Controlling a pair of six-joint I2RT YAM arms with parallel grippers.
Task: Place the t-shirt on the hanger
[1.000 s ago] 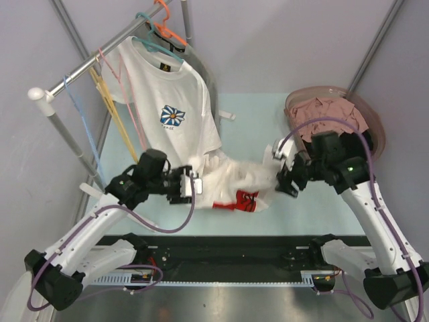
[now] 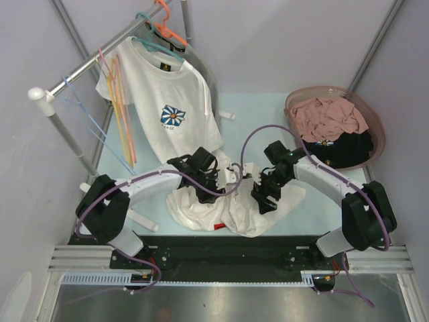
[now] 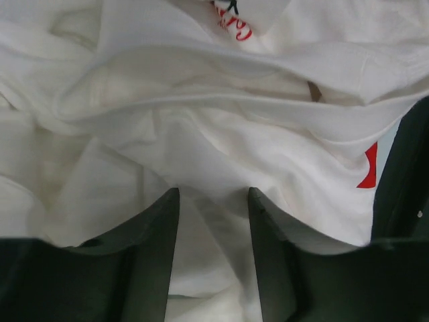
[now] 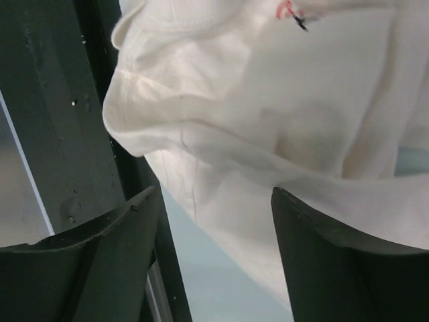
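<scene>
A white t-shirt [image 2: 228,204] lies crumpled on the light blue table top, with part of a red print showing among its folds in the left wrist view. My left gripper is part open, low over the left side of the cloth, with folds between and beyond its fingertips. My right gripper stands open over the right side of the cloth, near the table's front edge; whether its fingertips touch the fabric I cannot tell. Another white t-shirt [image 2: 147,94] with a flower print hangs on a teal hanger on the rail.
The rail [image 2: 80,70] at the left carries several coloured hangers, some empty, and a dark grey garment behind the white one. A basket [image 2: 375,127] of pink and black clothing stands at the back right. Bare table shows at the back and far right.
Both arms have moved inward toward each other, down over the crumpled cloth. The cloth has settled flatter toward the front edge, and the red print that showed in the top view is now mostly covered.
</scene>
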